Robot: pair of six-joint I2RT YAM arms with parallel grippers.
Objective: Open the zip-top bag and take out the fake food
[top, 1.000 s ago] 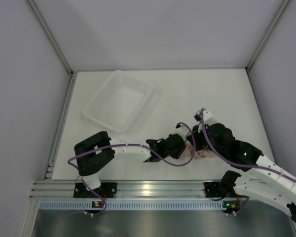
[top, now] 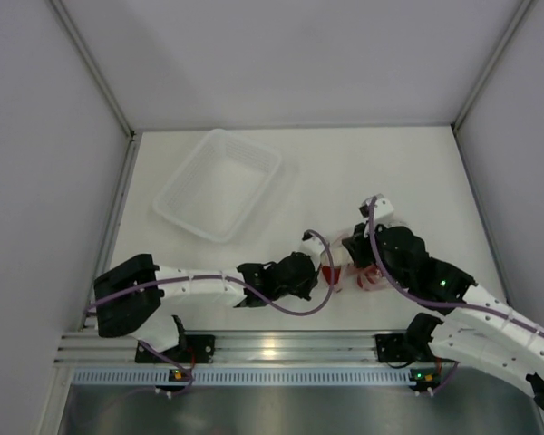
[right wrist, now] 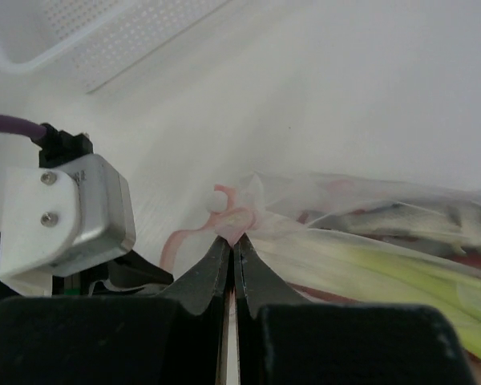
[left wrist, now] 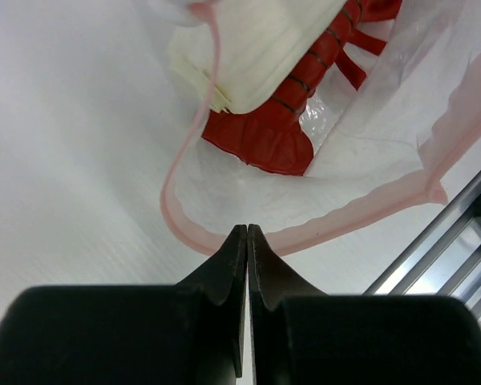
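The clear zip top bag with pink zip edge lies under and beside both grippers. In the left wrist view a red food piece and pale pieces show inside its wide mouth. My left gripper is shut at the lower lip, nothing visible between its fingers. My right gripper is shut on the bunched pink-edged top of the bag. Through the plastic in the right wrist view lie yellow-green food and greyish food.
A white perforated basket stands at the back left. The table is clear behind the bag. A metal rail runs along the front edge.
My left gripper has moved left and toward the front, away from the right one, and more red food shows in the top view. The right arm is nearly still.
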